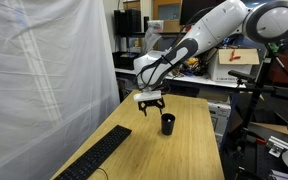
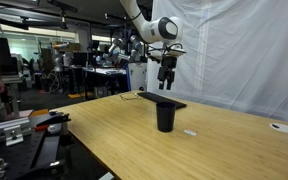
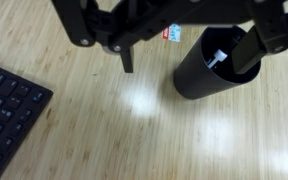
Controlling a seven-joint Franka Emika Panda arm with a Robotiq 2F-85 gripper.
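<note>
A black cup (image 1: pixel 167 124) stands upright on the wooden table, right of the gripper in exterior view 1. In the wrist view, the cup (image 3: pixel 202 72) is at the right, with a small white object (image 3: pixel 218 57) inside it; one finger overlaps its opening. My gripper (image 1: pixel 150 104) hangs above the table, tilted down, with its fingers open and nothing between them. Its fingers (image 3: pixel 125 58) are spread wide in the wrist view. In exterior view 2 the gripper (image 2: pixel 166 85) appears above and behind the cup (image 2: pixel 165 117).
A black keyboard (image 1: pixel 96 152) lies along the table's left side. A small red, white and blue packet (image 3: pixel 172 33) lies near the cup. Farther right are a small white item (image 2: pixel 190 132) and another white piece (image 2: pixel 283 127). Much of the wooden table (image 2: pixel 114 135) is bare.
</note>
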